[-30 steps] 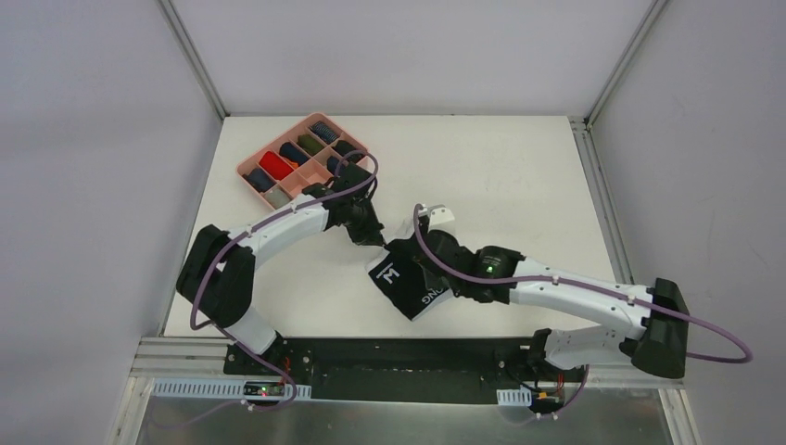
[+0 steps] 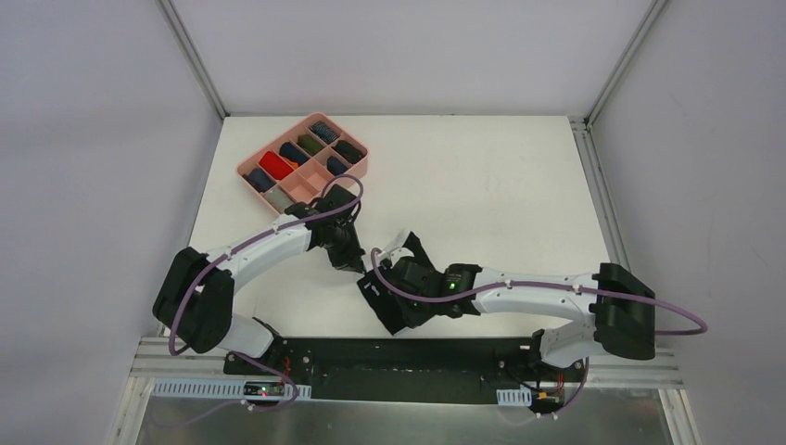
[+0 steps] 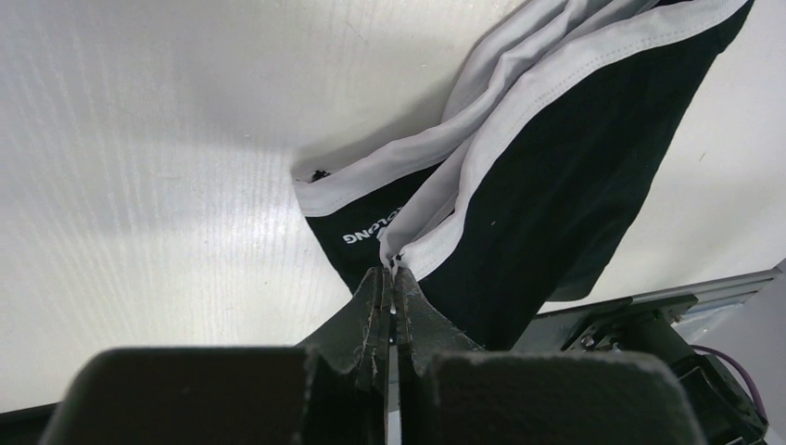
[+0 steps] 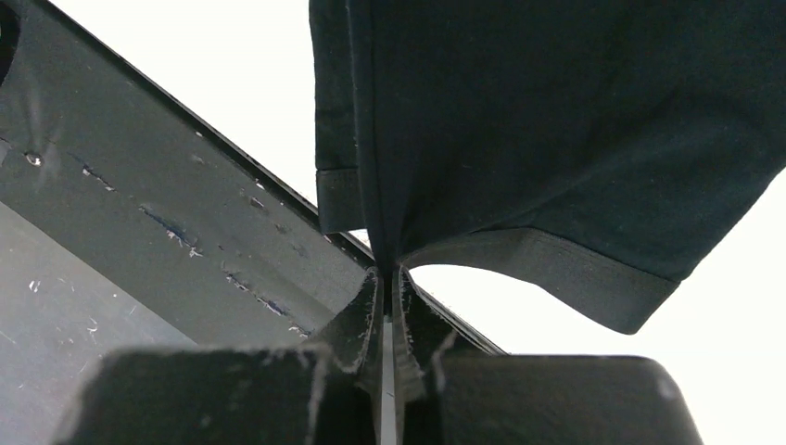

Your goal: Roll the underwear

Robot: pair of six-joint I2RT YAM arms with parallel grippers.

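Observation:
Black underwear (image 2: 378, 298) with a pale waistband (image 3: 593, 46) and white lettering lies partly folded near the table's front edge. My left gripper is shut on the waistband at its left end, where the band gathers between the fingertips. My right gripper is shut on a black edge of the cloth (image 4: 556, 111), pinched into a narrow fold near the table's front rail. In the top view both arms reach over the underwear, and the right wrist covers much of it.
A pink divided box (image 2: 306, 183) with rolled garments in several compartments stands at the back left, close behind my left arm. The table (image 2: 491, 185) is clear at the back and right. A dark rail (image 4: 167, 185) runs along the front edge.
Both arms have moved toward the front of the table and a little left, and the underwear has shifted with them, less of its lettering showing in the top view.

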